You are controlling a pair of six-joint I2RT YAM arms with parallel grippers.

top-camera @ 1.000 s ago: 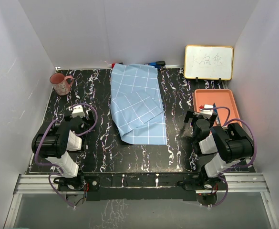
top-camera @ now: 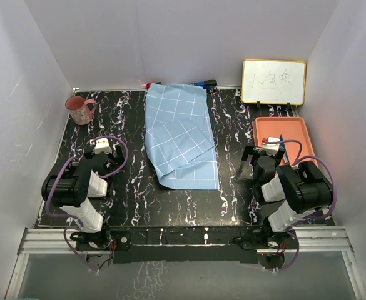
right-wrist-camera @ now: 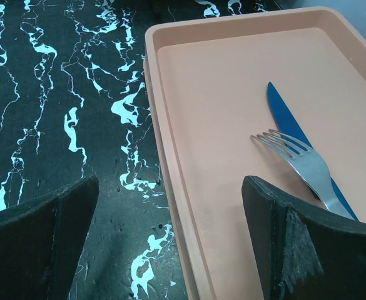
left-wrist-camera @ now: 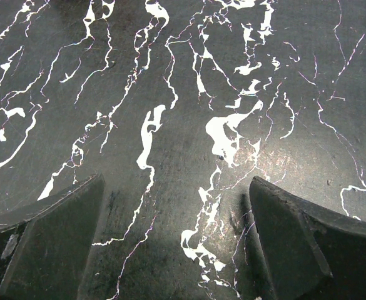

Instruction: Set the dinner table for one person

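A blue cloth with white grid lines lies at the table's middle, its left side folded over on itself. The pinkish patterned mug stands at the far left. At the right is an orange-pink tray; in it a silver fork rests across a blue knife. My right gripper hovers open over the tray's left edge, nothing between its fingers. Over bare table on the left, short of the mug, my left gripper is open and empty. In the top view the right arm partly covers the tray.
A whiteboard with handwriting stands behind the tray. Dark and red items poke out at the cloth's far edge. Walls close the left, right and back. Black marbled table is bare on both sides of the cloth.
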